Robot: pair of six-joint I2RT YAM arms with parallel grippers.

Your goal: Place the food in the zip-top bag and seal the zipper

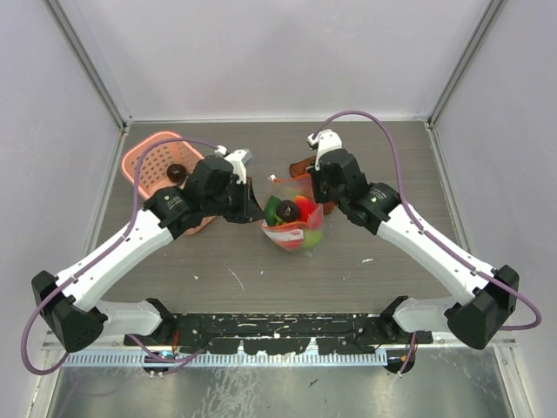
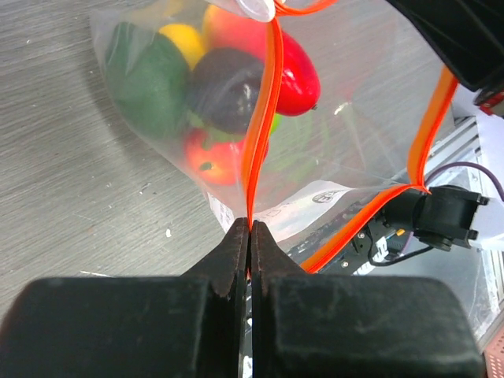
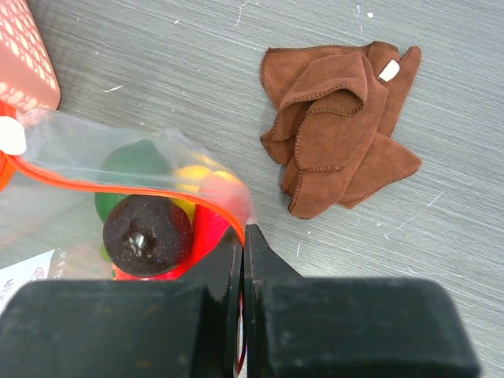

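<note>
The clear zip top bag [image 1: 300, 233] hangs between my grippers with its orange-edged mouth open. Inside it are a dark round fruit [image 3: 148, 235], a green item [image 2: 146, 83], a yellow one [image 2: 186, 43] and red ones [image 2: 298, 77]. My left gripper is shut on the bag's orange edge, which runs down between its fingertips. On the opposite side of the mouth, my right gripper is shut on the rim. A white slider [image 3: 12, 135] sits at a corner of the zipper.
At the back left stands a pink perforated basket [image 1: 146, 165] with a dark round item [image 1: 177, 172] inside. A brown cloth [image 3: 339, 126] lies crumpled on the table beyond the right gripper. The table front is clear apart from small scraps.
</note>
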